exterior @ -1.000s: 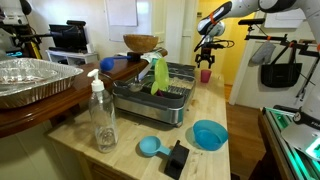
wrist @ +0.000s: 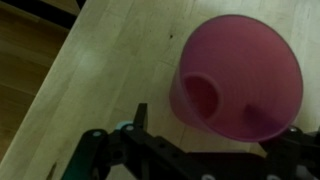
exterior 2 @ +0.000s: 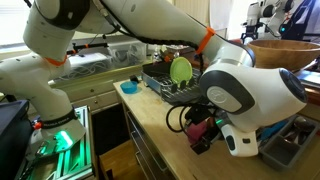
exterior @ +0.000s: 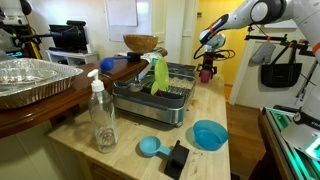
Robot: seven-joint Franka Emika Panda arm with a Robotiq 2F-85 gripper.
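A pink cup stands on the wooden counter, its rim facing the wrist camera. At the far end of the counter in exterior view 1, the cup shows small beneath the arm. My gripper is open at the cup, with one dark finger to the left of it and the other at the lower right. Whether either finger touches the cup cannot be made out. In exterior view 2 the white arm and dark gripper cover part of the cup.
A dish rack with a green item stands along the counter. A blue bowl, a blue scoop and a soap bottle sit nearer the camera. Bare counter surrounds the cup's front side.
My gripper has come down in exterior view 1, from above the cup to right at it. The cup looks unmoved.
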